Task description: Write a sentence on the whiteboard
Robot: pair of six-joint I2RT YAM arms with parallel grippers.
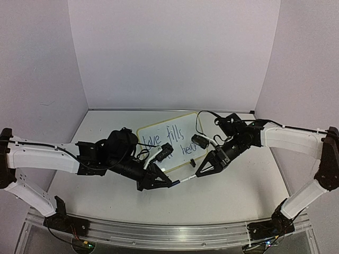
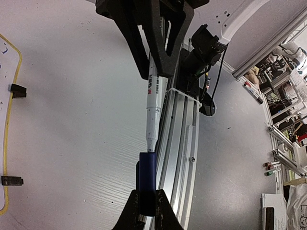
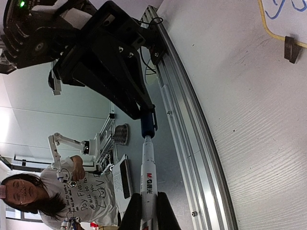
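Note:
The whiteboard (image 1: pixel 153 132), yellow-edged, lies tilted on the table with blue handwriting reading "Love fills" and, below, a partly covered line with "hear". My left gripper (image 1: pixel 170 184) is shut on the dark blue cap (image 2: pixel 147 175). Opposite it, my right gripper (image 1: pixel 197 174) is shut on the white marker (image 3: pixel 148 175). Cap and marker are in line in front of the board, above the table. In both wrist views the marker's narrow tip end meets the cap's mouth; how far it sits inside is hidden.
Black clips (image 2: pixel 18 91) sit on the board's edge. Bare table (image 1: pixel 175 203) lies in front, ending at a metal rail (image 1: pixel 169 235). Beyond the rail, the right wrist view shows a seated person (image 3: pixel 86 191). Other markers (image 2: pixel 272 167) lie far off.

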